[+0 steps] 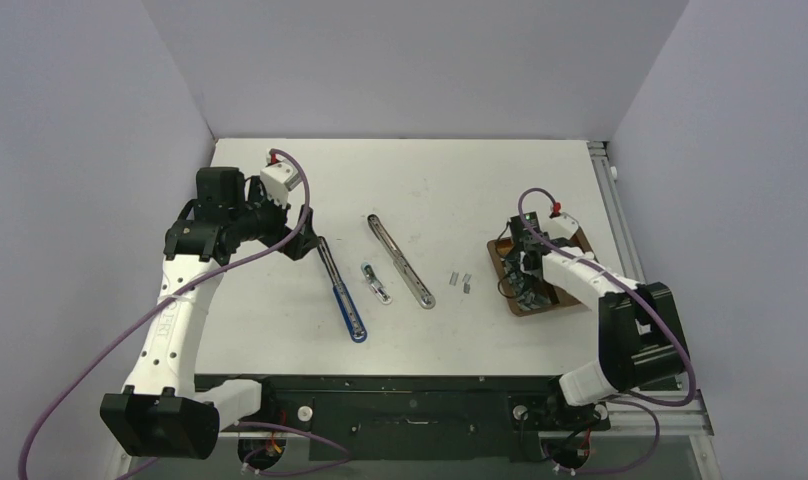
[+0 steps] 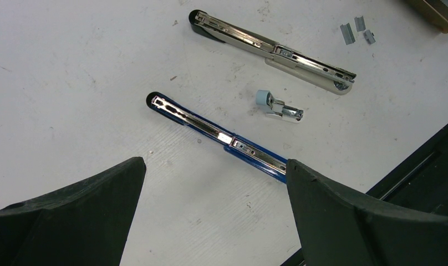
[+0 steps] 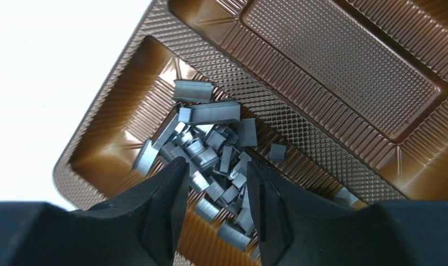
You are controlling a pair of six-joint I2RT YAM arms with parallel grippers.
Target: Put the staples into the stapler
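Note:
A blue stapler (image 2: 252, 155), a long silver stapler (image 2: 240, 35) and a small opened stapler (image 2: 292, 114) lie on the white table, with several loose staple strips (image 2: 347, 34) to their right. My left gripper is open above the left end of the table, nothing between its fingers. My right gripper hangs open over the brown tray (image 3: 341, 77), above a pile of grey staple strips (image 3: 216, 113) in one compartment.
The tray stands at the right of the table (image 1: 400, 170), near the right wall. The back and front middle of the table are clear.

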